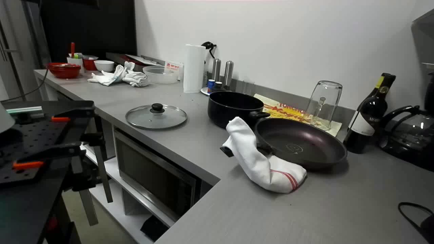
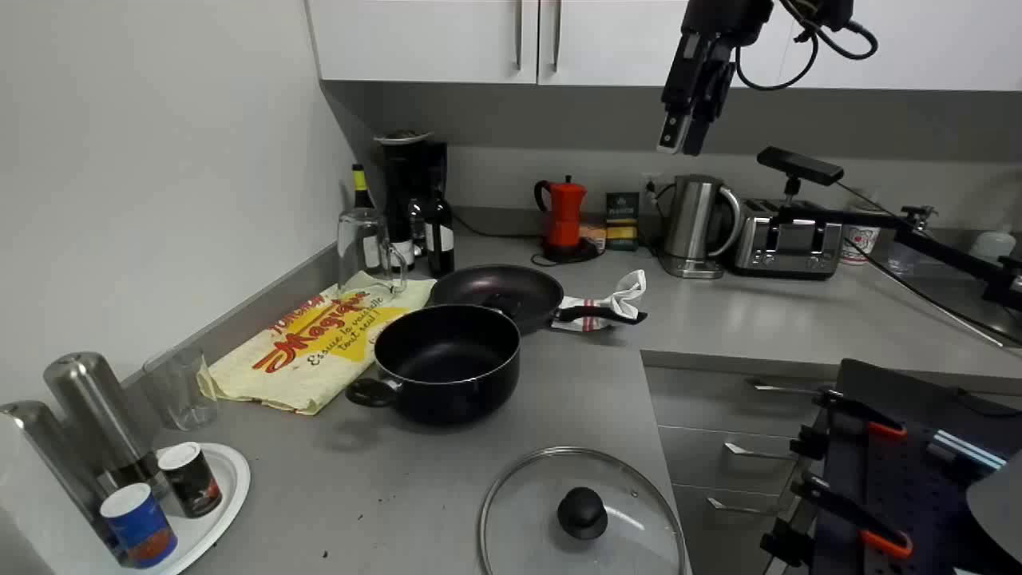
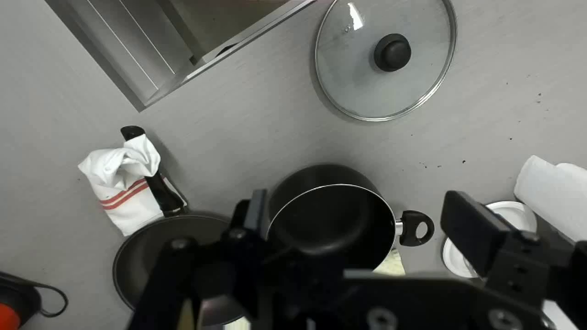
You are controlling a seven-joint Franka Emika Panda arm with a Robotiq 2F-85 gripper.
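My gripper stands open above the counter, with clear air between its wide-set fingers; in exterior view 2 the gripper (image 2: 682, 144) hangs high, near the upper cupboards. Below it, in the wrist view, sits an empty black pot (image 3: 330, 225) with a looped side handle. A glass lid (image 3: 357, 82) with a black knob lies flat on the counter, apart from the pot. The dark frying pan (image 1: 305, 142) rests beside the pot. A white towel with red stripes (image 1: 260, 166) is draped across the pan's handle. Exterior view 1 does not show the gripper.
Against the wall, a yellow printed cloth (image 2: 316, 345) lies under an upturned glass mug (image 2: 364, 244). Wine bottles (image 1: 368, 109) and a coffee maker (image 1: 411, 130) stand in the corner. A plate with small cups (image 2: 235, 479) is near the wall. Bare counter (image 1: 264, 215) extends in front.
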